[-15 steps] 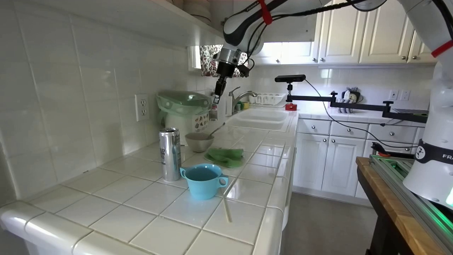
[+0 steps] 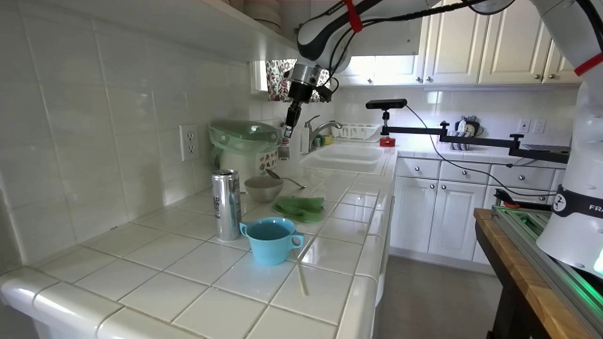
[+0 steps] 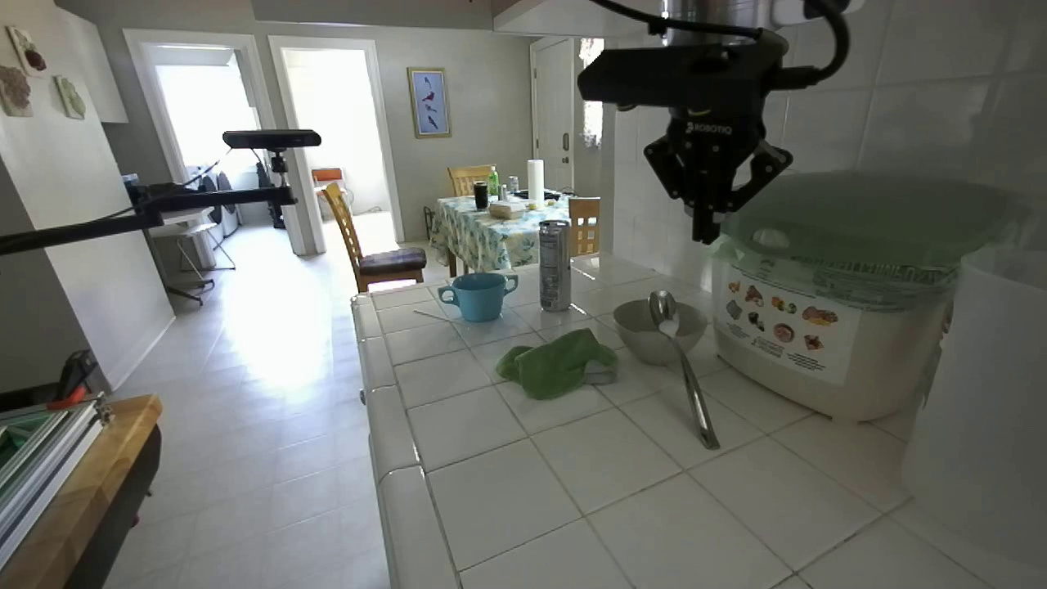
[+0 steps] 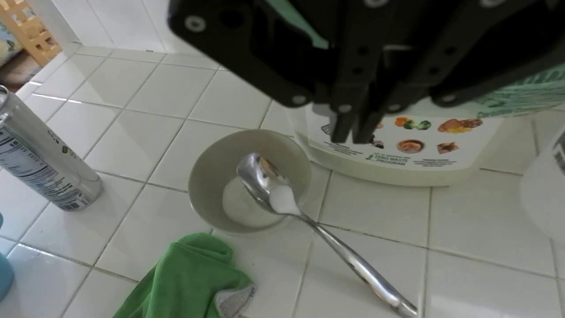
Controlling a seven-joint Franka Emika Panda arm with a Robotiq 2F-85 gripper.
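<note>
A metal spoon [image 4: 347,255] lies tilted across the rim of a small grey bowl [image 4: 204,175]. Its scoop end is raised over the bowl and its handle end rests on the counter tiles. Some white stuff shows at the bottom of the bowl and also on the spoon. My gripper hangs above and behind the bowl, clear of the spoon, in front of the green-lidded bin. Its fingers are close together, and I see nothing between them. From the second exterior view, the gripper [image 3: 706,227] likewise appears empty above the bowl [image 3: 640,339].
Near the bowl lie a green cloth [image 3: 559,365], a silver can [image 2: 226,204] and a turquoise two-handled cup [image 2: 272,243]. A thin stick [image 2: 302,279] rests near the cup. The bin [image 3: 873,363] stands by the wall; a shelf [image 2: 186,25] overhangs. Front tiles are clear.
The spoon has tipped: its handle stuck up out of the bowl before, and now slopes down to the counter with the scoop raised. The bowl has shifted slightly. My arm has not visibly moved.
</note>
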